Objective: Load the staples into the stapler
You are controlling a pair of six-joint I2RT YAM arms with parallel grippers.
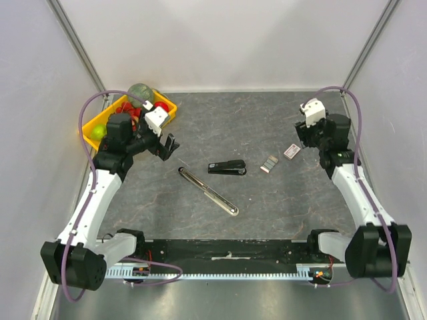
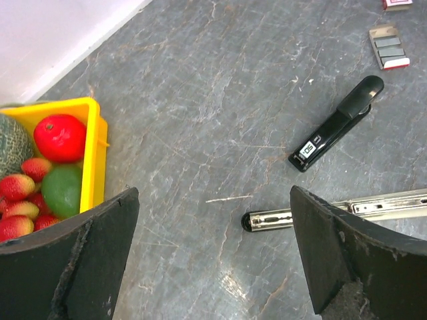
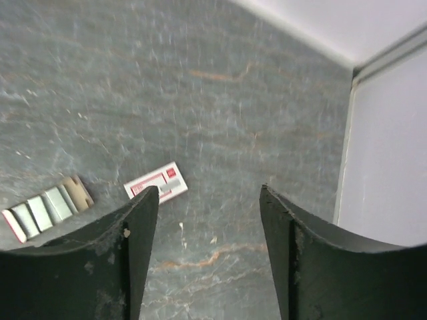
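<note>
In the top view the black stapler (image 1: 227, 167) lies flat and closed near the middle of the table. To its right is an open staple tray (image 1: 269, 164) holding grey strips, which also shows in the right wrist view (image 3: 47, 207). Beside that lies a small white and red staple box (image 1: 291, 151). My left gripper (image 1: 168, 147) is open and empty, over the table left of the stapler. At the far right, my right gripper stands open with nothing between its fingers, above the table near the staple box. Whether staples are inside the stapler cannot be seen.
A yellow crate (image 1: 85, 131) full of fruit stands at the back left, partly behind the left arm. A long metal strip with black ends (image 1: 209, 191) lies diagonally in front of the stapler. The back centre and right front are clear.
</note>
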